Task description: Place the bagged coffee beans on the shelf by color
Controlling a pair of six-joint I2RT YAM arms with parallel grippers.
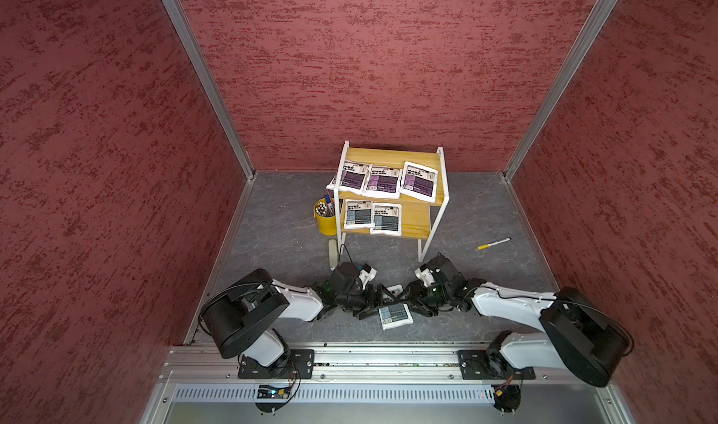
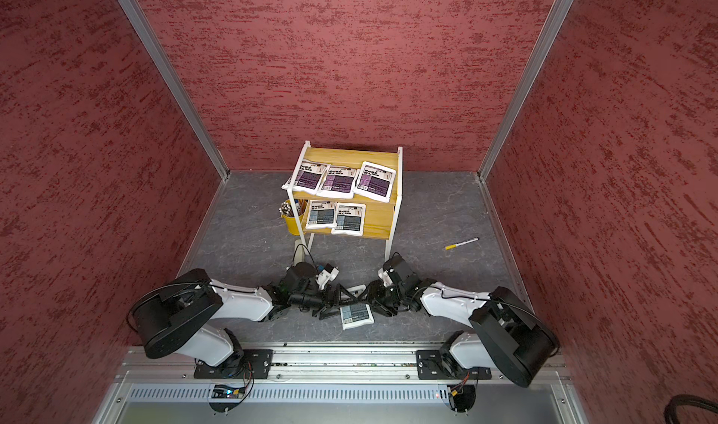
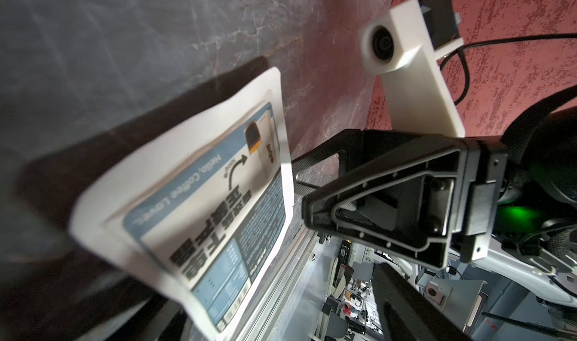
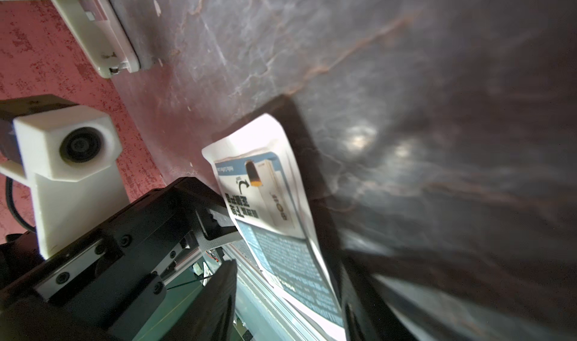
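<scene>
A blue-label coffee bag (image 1: 395,315) lies on the grey floor at the front, between my left gripper (image 1: 369,306) and my right gripper (image 1: 419,303), which flank it closely from either side; the bag fills much of the left wrist view. The left gripper is partly open, and whether it touches the bag is unclear. The right gripper stands open beside the bag. On the shelf rack, three purple-label bags (image 2: 338,184) and possibly another underneath lie on the upper board, and two blue-label bags (image 2: 348,218) on the lower board.
The shelf rack (image 1: 415,218) has free board at the lower right. A yellow cup (image 1: 327,225) of markers stands left of it, a pale object (image 1: 333,253) below that. A marker (image 1: 493,243) lies on the right floor.
</scene>
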